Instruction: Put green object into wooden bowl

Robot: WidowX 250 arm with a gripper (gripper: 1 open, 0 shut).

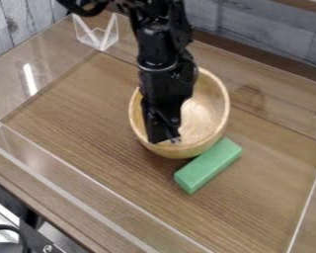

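The wooden bowl (pixel 211 99) stands upright on the table. Its lower right side comes right up against the green object (pixel 208 165), a rectangular block lying flat and slanted. Over the bowl, the dark arm reaches down from the top, and my gripper (pixel 161 131) is low at the bowl's left and middle part. The dark fingers blend together, so their spacing is unclear. No green shows between them. Part of the bowl's left rim and inside is hidden behind the arm.
A clear wire-like or plastic item (pixel 98 32) is at the back left. Bare wooden table (pixel 68 109) lies to the left and in front, and more to the right. Dark cables (pixel 19 232) run along the lower left corner.
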